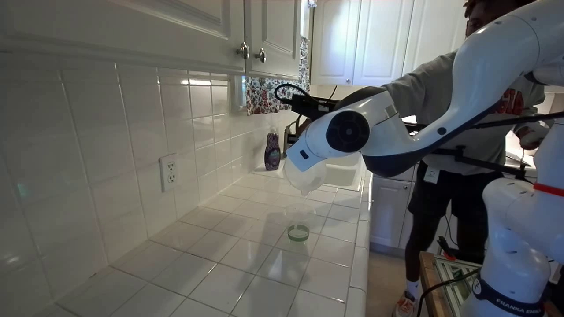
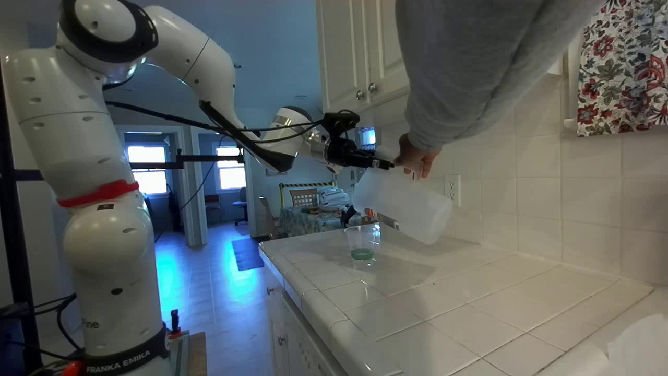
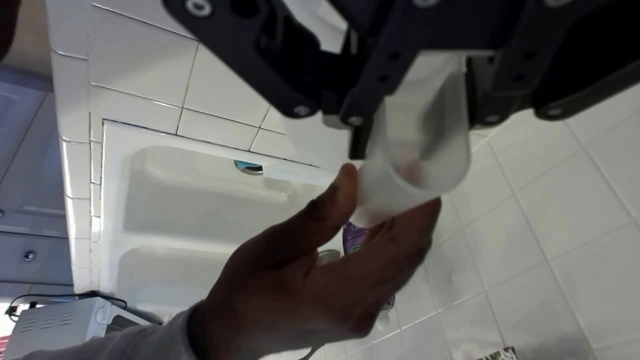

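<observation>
A translucent white jug [image 2: 408,203] hangs tilted above the counter, with my gripper shut on its handle [image 3: 441,129]. A person's hand [image 3: 318,258] reaches in and touches the jug close to my fingers. Below the jug's lower left side, in exterior view 2, stands a clear cup [image 2: 362,237] upright on the tiles, a green band around its bottom. From exterior view 1 the jug [image 1: 306,178] is partly covered by my wrist, and the cup shows mostly as a green ring [image 1: 298,233]. No stream of liquid is visible between them.
A sink [image 3: 192,192] lies beyond the counter, with a purple bottle [image 1: 272,152] near it against the tiled wall. The person [image 1: 449,132] stands beside my arm. Bare counter tiles [image 1: 232,264] stretch in front of the cup.
</observation>
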